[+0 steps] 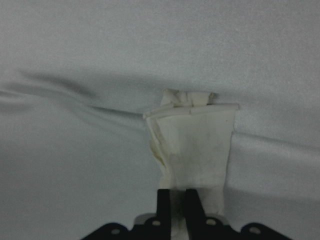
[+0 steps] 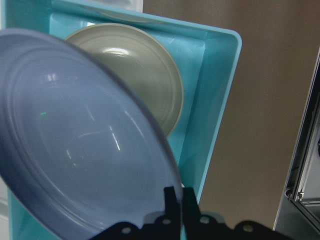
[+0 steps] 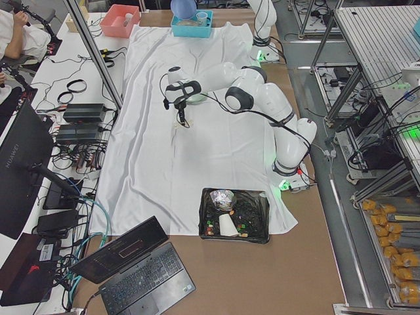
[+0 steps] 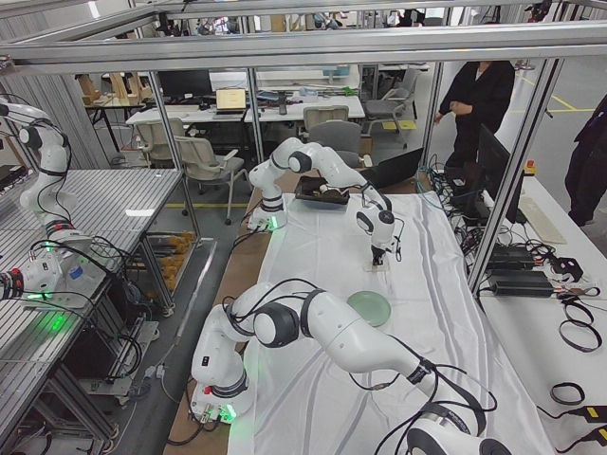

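A folded pale cloth point(image 1: 192, 145) lies on the white tablecloth, with my left gripper right over it, fingers either side of a narrow band of cloth; whether they grip it I cannot tell. A green plate point(image 4: 368, 308) lies on the tablecloth, partly hidden in the left camera view. My right gripper is shut on the rim of a blue plate point(image 2: 85, 135), tilted over a turquoise bin point(image 2: 215, 100) that holds a beige plate point(image 2: 145, 70).
A black tray point(image 3: 252, 216) with assorted items stands at the near end beside a laptop point(image 3: 144, 282). A pink bin point(image 3: 119, 20) is at the far left. The middle of the tablecloth is clear except for the folded cloth and the green plate.
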